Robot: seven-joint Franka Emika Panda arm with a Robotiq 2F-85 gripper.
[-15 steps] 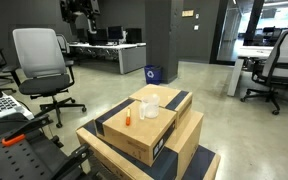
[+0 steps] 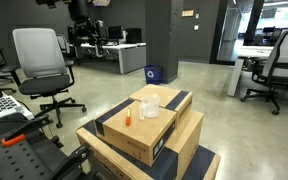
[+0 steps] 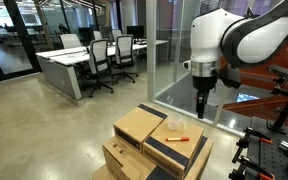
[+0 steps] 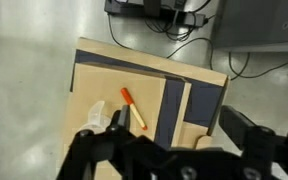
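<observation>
An orange marker (image 2: pixel 128 118) lies on top of a cardboard box (image 2: pixel 144 138), close to a translucent white cup (image 2: pixel 150 104). In exterior view 2, my gripper (image 3: pixel 201 107) hangs in the air to the right of the cup (image 3: pixel 174 121) and the marker (image 3: pixel 177 139), clear of the boxes. Seen from the wrist, the gripper is open, its fingers wide apart and nothing held. The marker (image 4: pixel 133 107) shows beside the left finger, and that finger partly covers the cup (image 4: pixel 95 118).
Stacked cardboard boxes with black bands bear both items. A black table (image 3: pixel 269 155) stands beside them under the arm. Cables (image 4: pixel 169 35) lie on the floor. Office chairs (image 2: pixel 41 65) and a blue bin (image 2: pixel 154 74) stand farther back. Open floor surrounds the boxes.
In exterior view 1 the arm has shifted at the upper left, and more of its black body now shows along the top edge. Cup, marker and boxes have stayed put.
</observation>
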